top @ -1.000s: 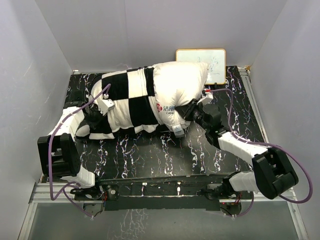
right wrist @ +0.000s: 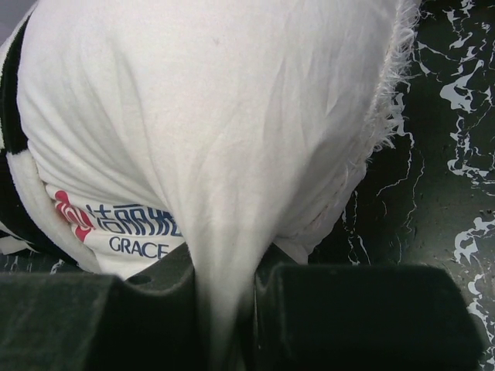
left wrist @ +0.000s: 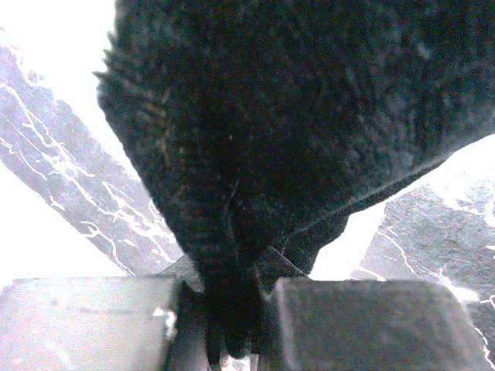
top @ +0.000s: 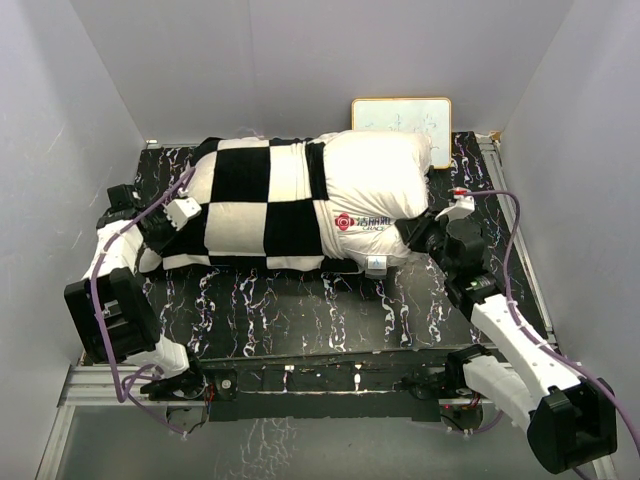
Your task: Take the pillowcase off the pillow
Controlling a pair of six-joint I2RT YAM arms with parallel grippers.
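Note:
The pillow with its checkered black-and-white pillowcase (top: 240,180) stretches across the table, and its white end (top: 370,170) with the GRACE logo bulges at the right. My left gripper (top: 165,235) pinches the case's left end; in the left wrist view dark fabric (left wrist: 294,100) runs into its fingers. My right gripper (top: 415,230) is shut on white fabric at the right end; in the right wrist view the gathered cloth (right wrist: 232,216) runs down between its fingers.
A whiteboard (top: 400,112) leans at the back right. The dark marble tabletop (top: 290,315) is clear along the front. Grey walls close the sides and back.
My right gripper has moved rightward with the white end, stretching the pillow and case out longer. My left gripper has shifted slightly left, still holding the dark end.

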